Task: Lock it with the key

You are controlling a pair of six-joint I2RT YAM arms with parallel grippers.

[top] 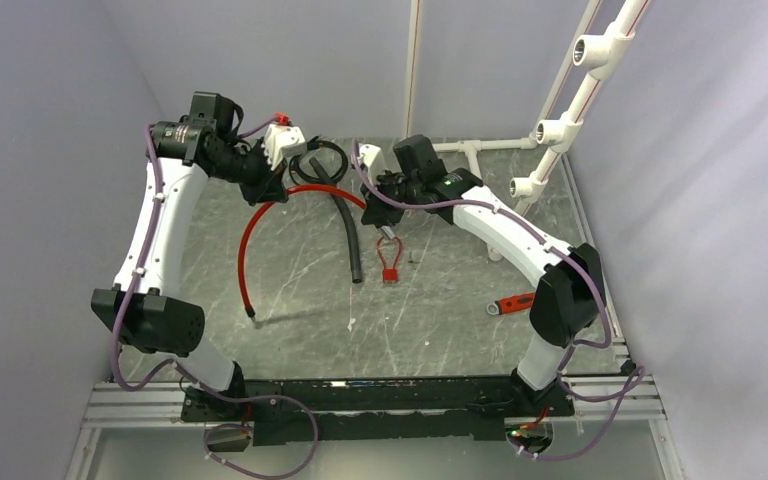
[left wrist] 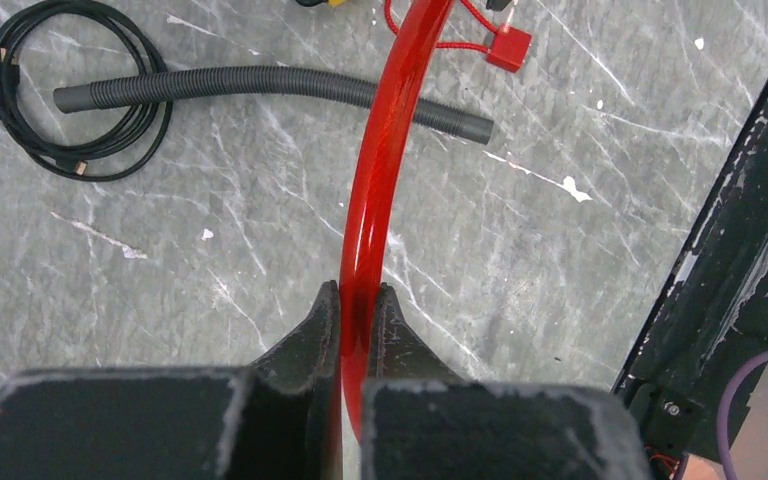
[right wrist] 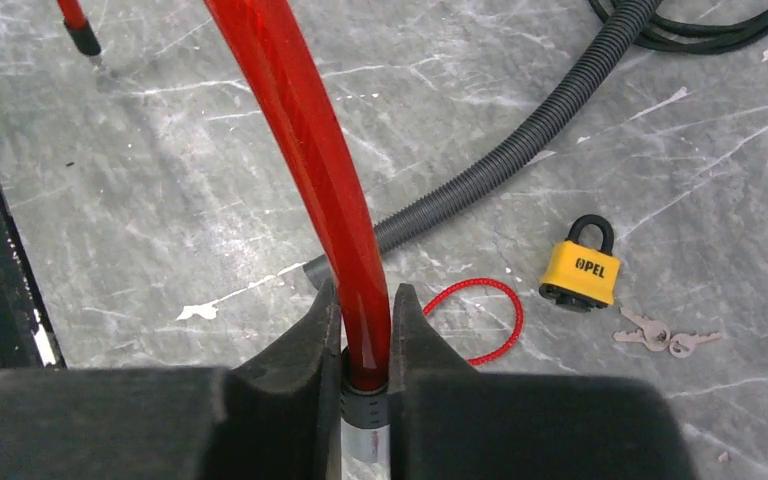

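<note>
A thick red cable lock (top: 245, 255) arches between my two grippers. My left gripper is shut on its middle stretch. Close to the cable's collared end (right wrist: 365, 405), the fingers of my right gripper stand on both sides of the red tube; whether they press on it cannot be told. Metal shows below that black collar. The cable's other end (top: 250, 313) touches the floor at the left. Two small keys (right wrist: 652, 332) lie on the floor beside a yellow padlock (right wrist: 582, 272), in the right wrist view.
A ribbed grey hose (top: 351, 240) lies across the middle, near a black cable coil (top: 332, 158). Below my right gripper is a small red lock (top: 390, 275) with a thin loop. An orange tool (top: 512, 303) lies at the right. The front floor is clear.
</note>
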